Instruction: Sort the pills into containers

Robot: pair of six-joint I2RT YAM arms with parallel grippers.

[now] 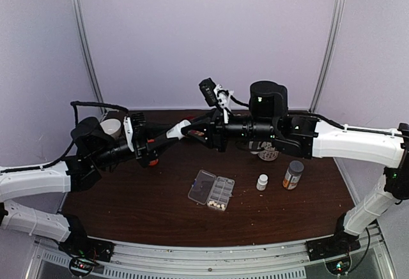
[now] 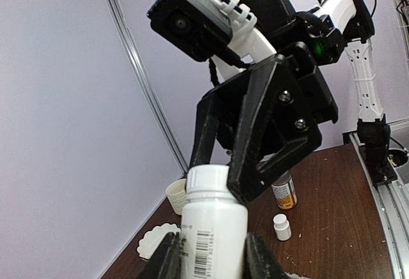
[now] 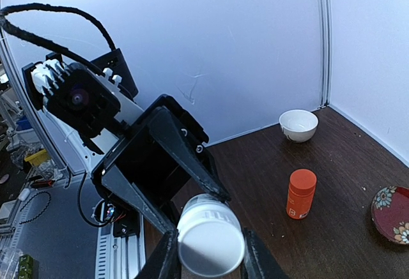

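A white bottle (image 2: 214, 237) with a barcode is held in the air between both arms. My left gripper (image 1: 171, 132) is shut around its body, the fingers (image 2: 164, 261) showing at either side of it. At the other end my right gripper (image 1: 190, 128) is shut on the white cap (image 3: 211, 248). The cap still sits on the bottle, so its mouth is hidden. Below on the table lies the open pill organizer (image 1: 220, 193), its clear lid (image 1: 202, 186) folded to the left, with several pale pills (image 1: 216, 205) in its front compartments.
A small white bottle (image 1: 262, 182) and a grey-capped bottle (image 1: 293, 175) stand to the right of the organizer. An orange-capped bottle (image 3: 301, 193), a white bowl (image 3: 298, 125) and a red floral plate (image 3: 391, 215) stand farther left and back. The table's front is clear.
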